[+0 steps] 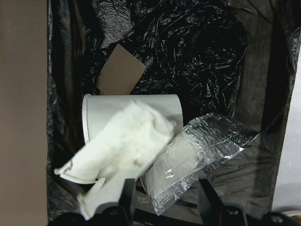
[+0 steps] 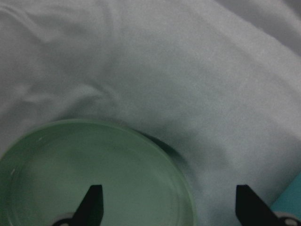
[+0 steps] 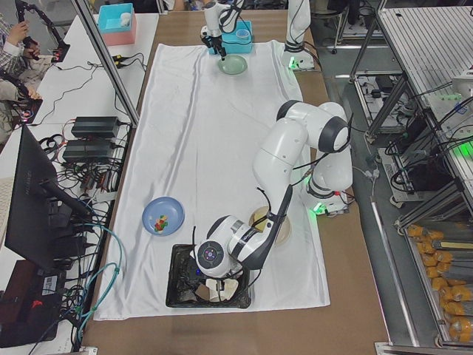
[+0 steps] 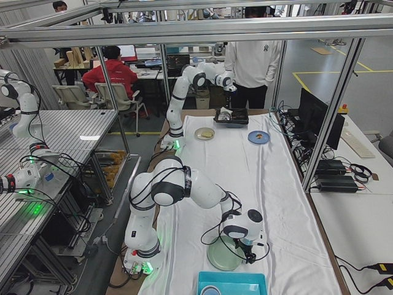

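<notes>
A black lined bin [image 3: 174, 277] lies below my left gripper, which is open. In the left wrist view a crumpled white napkin [image 1: 122, 141], slightly blurred, overlaps a white cup [image 1: 117, 106] lying on its side, beside crinkled foil [image 1: 188, 155] and cardboard [image 1: 120, 70]. My right gripper stands open above the green plate [image 2: 117, 179], at the far end in the left camera view.
A blue plate [image 3: 162, 207] with small food pieces is left of the bin. A tan plate [image 4: 204, 133] holds a yellow piece. A turquoise tray [image 4: 231, 283] stands beside the green plate. The cloth's middle [image 3: 207, 126] is clear.
</notes>
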